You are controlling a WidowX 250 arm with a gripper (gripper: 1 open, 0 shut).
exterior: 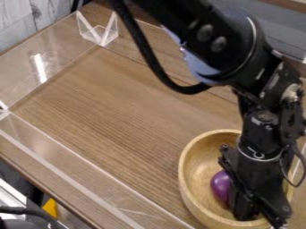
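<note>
A wooden bowl (pixel 194 170) stands at the lower right of the camera view, with a purple round object (pixel 221 185) inside it. My black gripper (pixel 249 206) reaches down into the bowl beside the purple object and covers much of the bowl's right side. Its fingertips are mostly hidden by its own body, so what lies between them cannot be seen.
The wooden table (pixel 107 107) is clear to the left. Clear strips run along its edge, and a small clear plastic piece (pixel 98 25) is at the top left. A dark cable is at the lower left.
</note>
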